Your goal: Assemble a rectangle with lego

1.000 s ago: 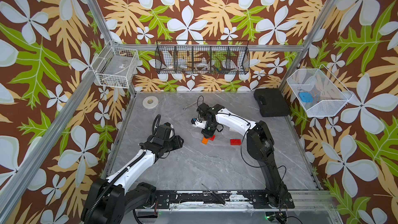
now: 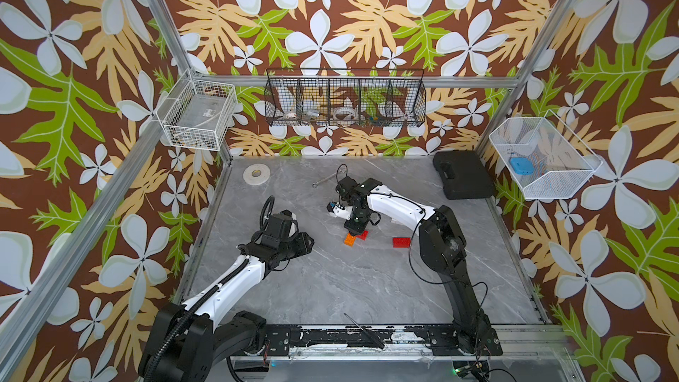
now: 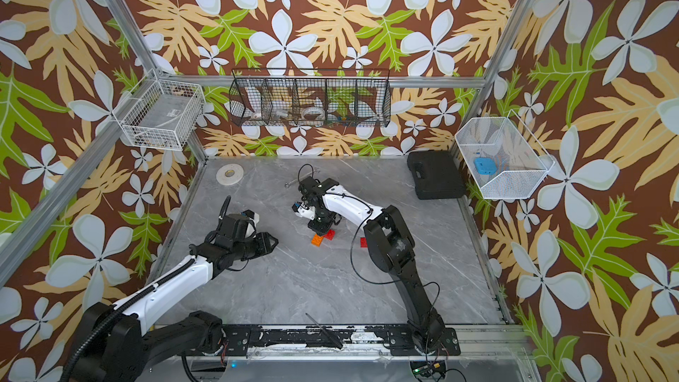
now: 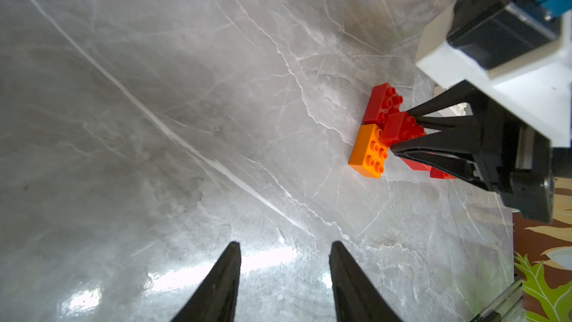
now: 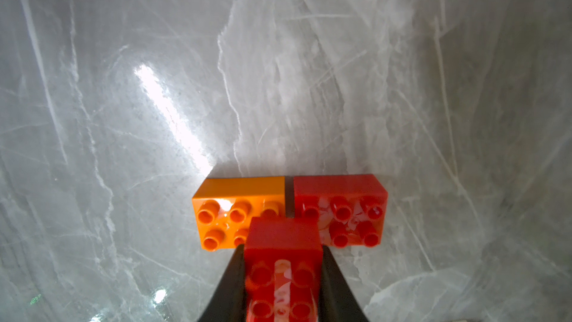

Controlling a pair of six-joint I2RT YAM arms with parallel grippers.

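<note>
An orange brick and a red brick lie end to end on the grey table in the right wrist view. My right gripper is shut on another red brick, held over their near side where the two meet. My left gripper hangs over bare table, open, with nothing between its fingers; the bricks and right gripper are off to its upper right. A separate red brick lies to the right of the group.
A tape roll lies at the back left, a metal tool at the back middle, a black case at the back right. Wire baskets hang on the walls. The front and left table surface is mostly clear.
My right arm has shifted very slightly, the gripper staying over the bricks. My left arm looks unmoved.
</note>
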